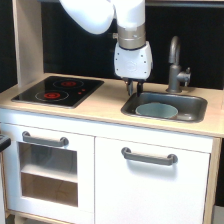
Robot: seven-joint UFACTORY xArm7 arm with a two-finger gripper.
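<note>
A round grey-teal pot or bowl [157, 110] lies low in the dark sink [186, 103], with only a flat oval of it showing. My white arm comes down from the top, and its dark gripper [132, 88] hangs at the sink's left rim, above and left of the pot. The fingers are small and dark against the dark sink, so whether they are apart or together is unclear, as is any contact with the pot.
A dark faucet [176, 65] rises behind the sink on the right. On the left of the wooden counter [97, 105] is a black stove top [58, 91] with red-ringed burners. The counter between stove and sink is clear. White cabinet doors with grey handles [150, 157] are below.
</note>
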